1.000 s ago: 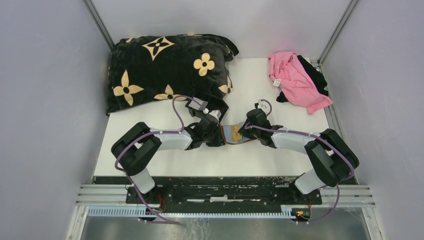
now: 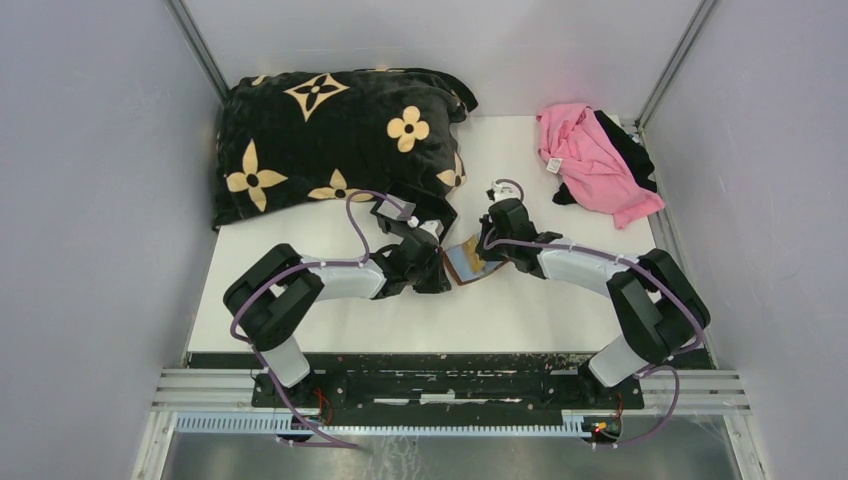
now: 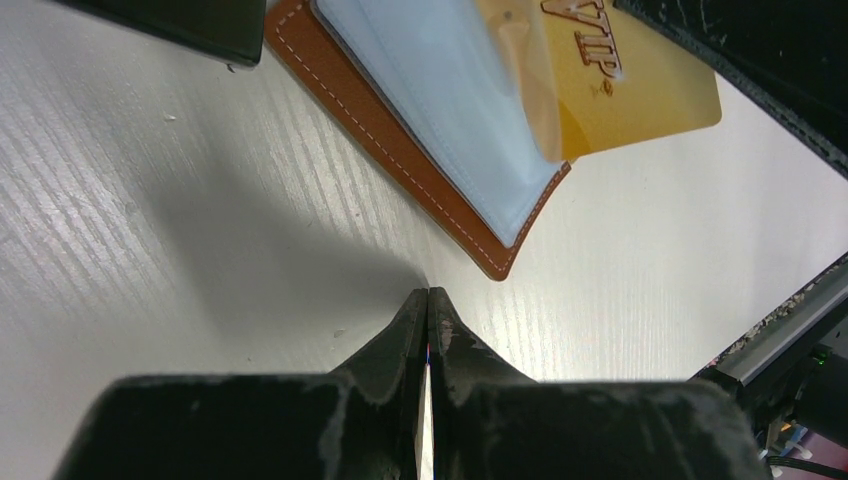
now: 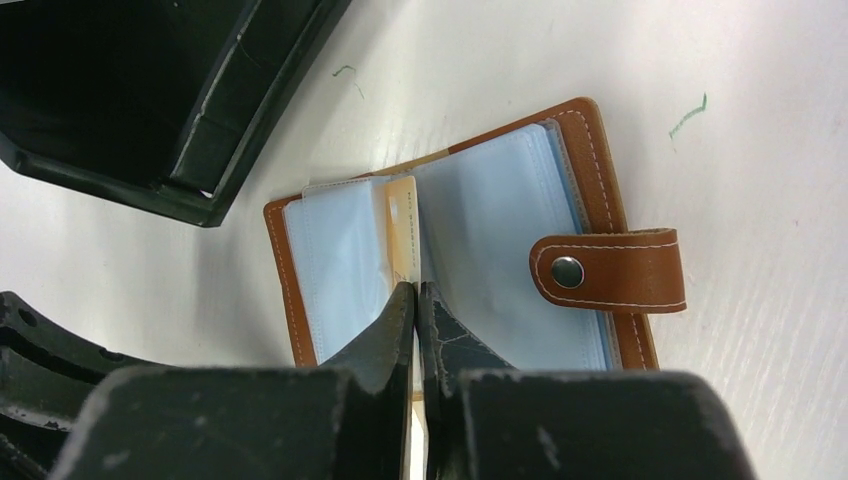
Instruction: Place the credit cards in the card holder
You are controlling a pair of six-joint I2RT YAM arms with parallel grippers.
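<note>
The brown card holder (image 4: 605,190) with clear sleeves lies open on the table between my arms. A gold card (image 3: 640,85) stands tilted over its sleeves, and my right gripper is shut on that card's edge. The card's lower edge lies against the clear sleeves; whether it is inside one I cannot tell. In the left wrist view my left gripper is shut just off the holder's corner, close to the table, with nothing showing between its fingers.
A black open box (image 2: 432,207) with a grey card-like piece (image 2: 394,207) stands behind the left gripper. A dark patterned cushion (image 2: 340,140) fills the back left, and pink cloth (image 2: 595,165) lies at the back right. The table's front is clear.
My right gripper has moved left and toward the back with the gold card. The holder has turned slightly and tilts more in the top view. My left arm has barely moved.
</note>
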